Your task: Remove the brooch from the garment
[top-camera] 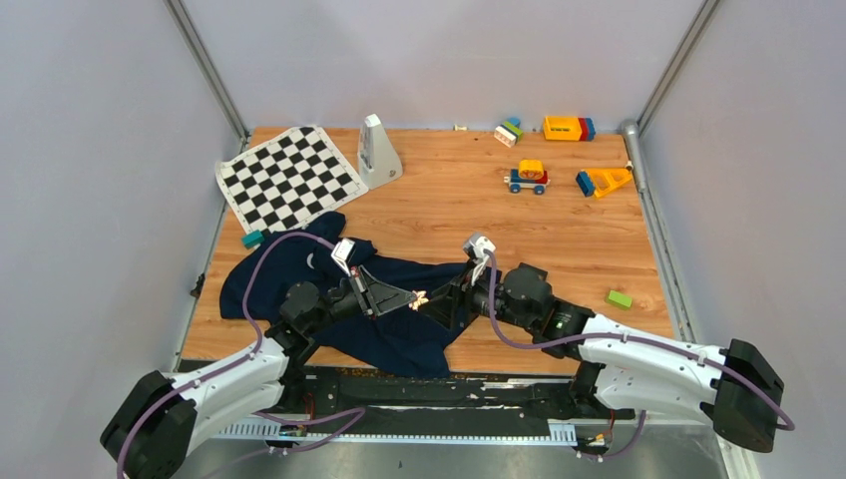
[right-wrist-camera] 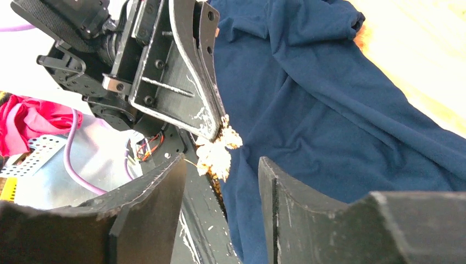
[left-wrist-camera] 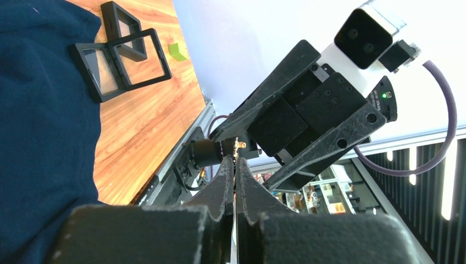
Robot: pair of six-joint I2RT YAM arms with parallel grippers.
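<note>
The gold, leaf-like brooch [right-wrist-camera: 215,157] is pinched at the tips of my left gripper [top-camera: 412,297], which is shut and holds it above the dark blue garment [right-wrist-camera: 308,115]. The left wrist view shows only a thin glint of the brooch [left-wrist-camera: 239,145] beyond the closed fingertips. My right gripper faces it with its fingers part open. In the right wrist view the brooch appears between the two fingers; contact with either finger cannot be made out. The garment [top-camera: 399,344] lies spread on the table under both grippers.
Black frames [left-wrist-camera: 142,58] stand on the table to the right of the garment, and a green block [top-camera: 619,299] lies farther right. A checkered board [top-camera: 289,180] and a white stand [top-camera: 377,155] are at the back left. Toys [top-camera: 527,178] sit at the back right.
</note>
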